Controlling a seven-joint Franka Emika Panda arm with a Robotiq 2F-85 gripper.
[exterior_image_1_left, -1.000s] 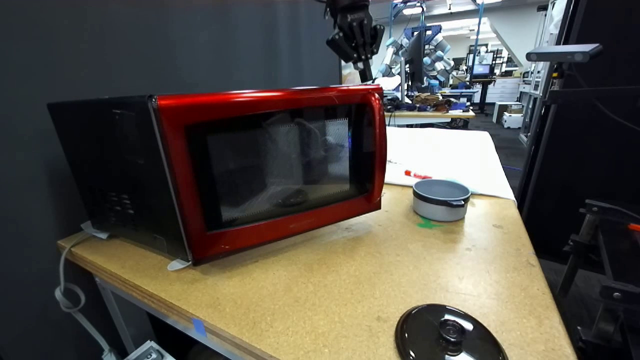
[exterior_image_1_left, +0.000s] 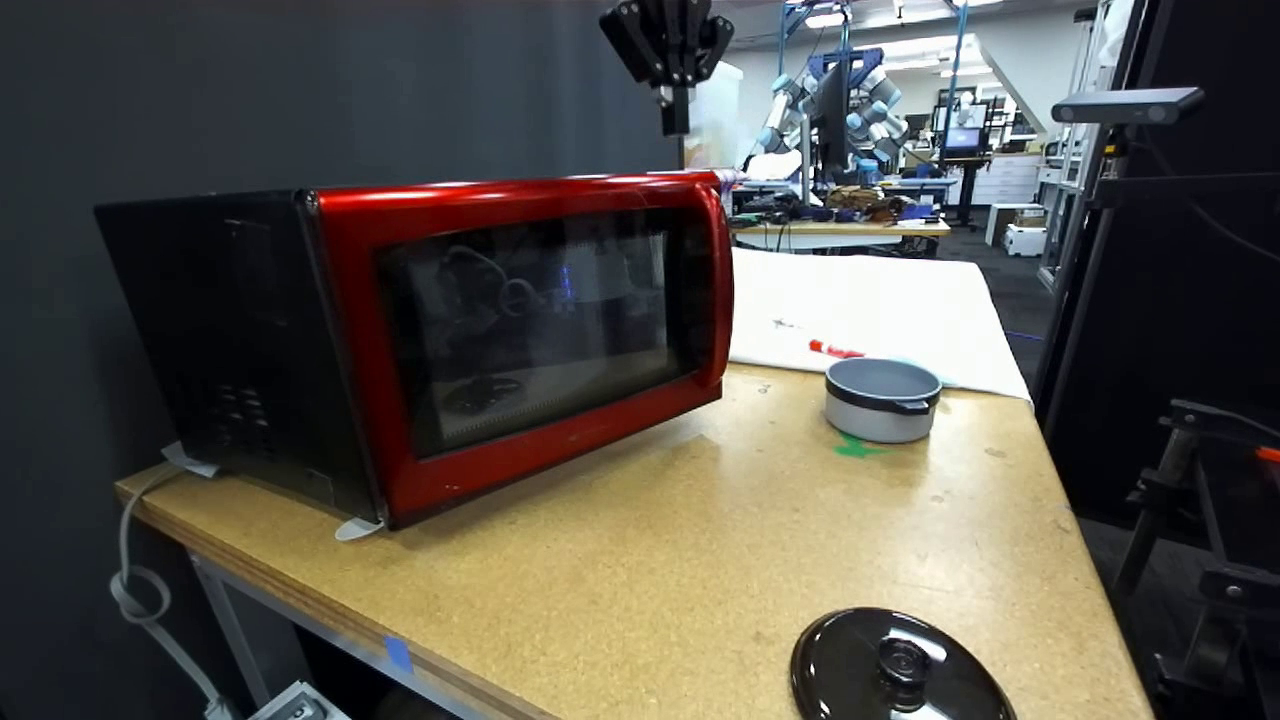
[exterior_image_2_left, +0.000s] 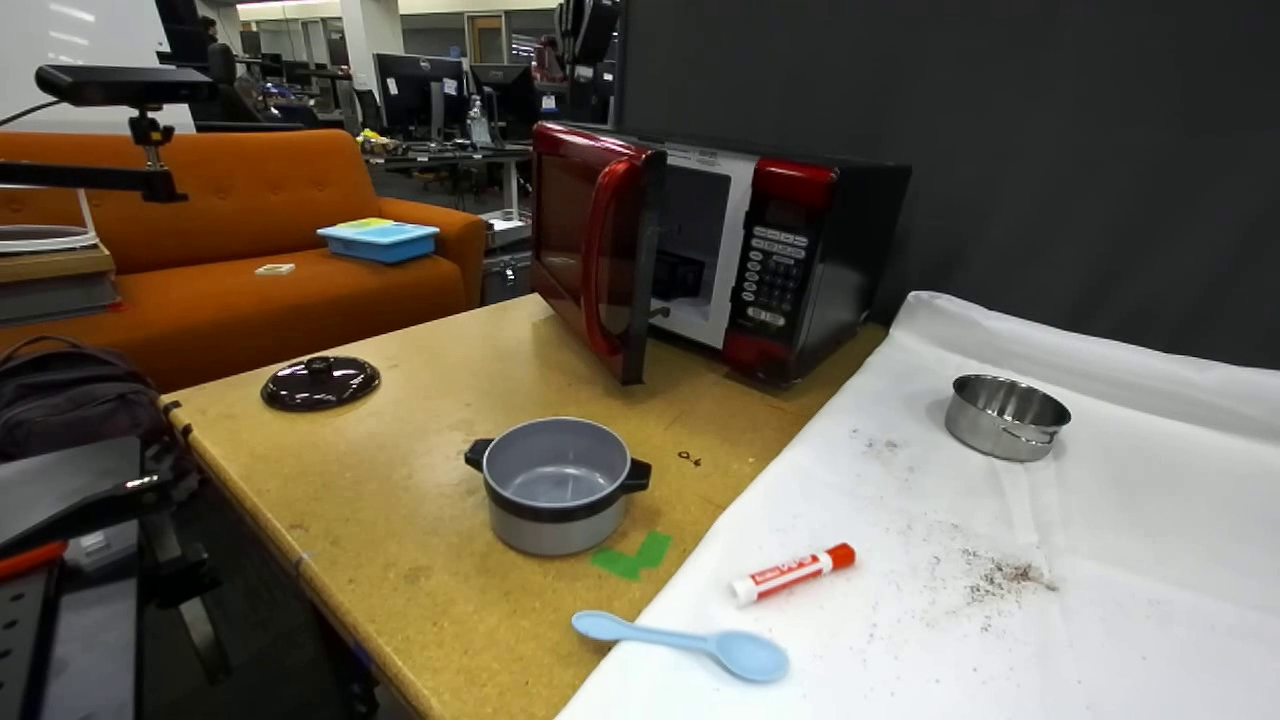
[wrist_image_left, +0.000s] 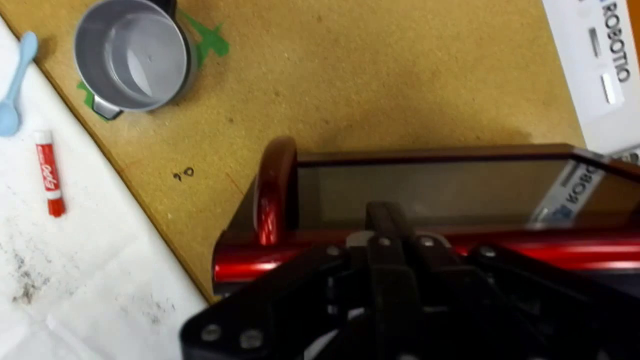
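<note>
My gripper (exterior_image_1_left: 677, 114) is shut with nothing showing between its fingers; it hangs above the top edge of the red microwave door (exterior_image_1_left: 528, 474). From the wrist view, the dark fingers (wrist_image_left: 385, 219) overlap the door's top edge and glass, with the curved red handle (wrist_image_left: 271, 198) to their left. Whether they touch the door cannot be told. The microwave (exterior_image_2_left: 810, 258) stands partly open in exterior view 2, showing its pale interior. A grey pot (exterior_image_2_left: 558, 474) with black handles sits empty and uncovered on the wooden table, away from the gripper.
The black lid (exterior_image_2_left: 320, 382) lies on the table. On the white cloth (exterior_image_2_left: 912, 624) are a red marker (exterior_image_2_left: 794, 572) and a steel pan (exterior_image_2_left: 1008, 414); a blue spoon (exterior_image_2_left: 684, 640) straddles its edge. Wood is clear between lid, pot and door.
The door's handle edge has swung left and farther from the camera in exterior view 1, so the door stands less open. My gripper has moved left and slightly up.
</note>
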